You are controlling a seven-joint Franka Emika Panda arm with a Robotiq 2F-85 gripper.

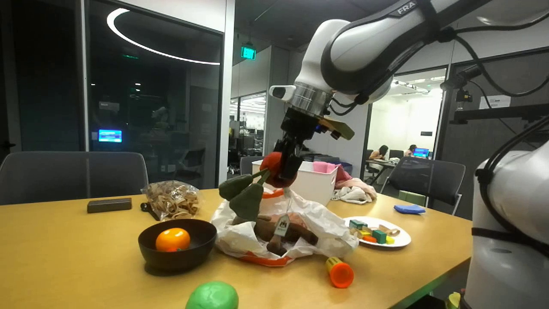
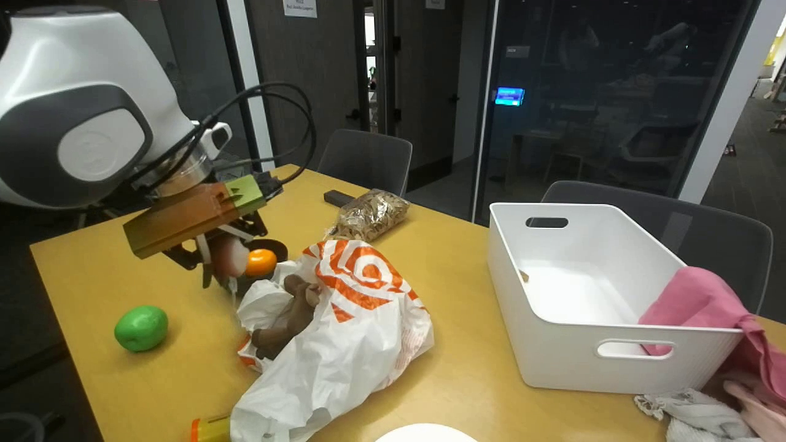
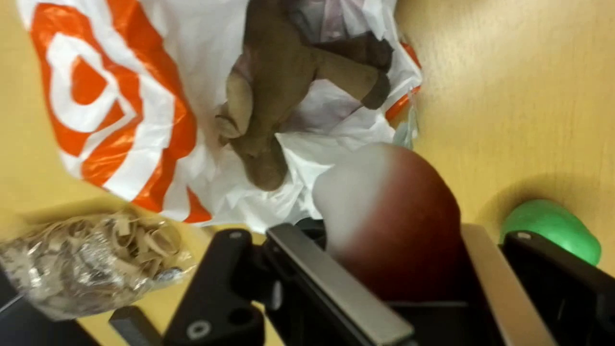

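High over the table, my gripper [image 1: 286, 171] is shut on a red and white plush vegetable [image 1: 272, 165]. Its dark green leaves [image 1: 247, 200] hang to the left in exterior view 1, and a paper tag [image 1: 281, 225] dangles below. In the wrist view the plush's round body [image 3: 392, 219] fills the space between the fingers. A white and orange plastic bag [image 2: 346, 346] lies crumpled on the table, its mouth open. Inside the opening rests a brown plush animal [image 3: 282, 75]. From exterior view 2, the held plush appears beside the bag's open end.
A black bowl [image 1: 177, 257] holds an orange [image 1: 173, 240]. Nearby are a green fruit [image 2: 141, 328], an orange-capped container [image 1: 339, 273] and a bag of rubber bands [image 3: 92, 259]. A white plate [image 1: 401, 237] carries blocks. The white bin [image 2: 619, 353] has pink cloth over one corner.
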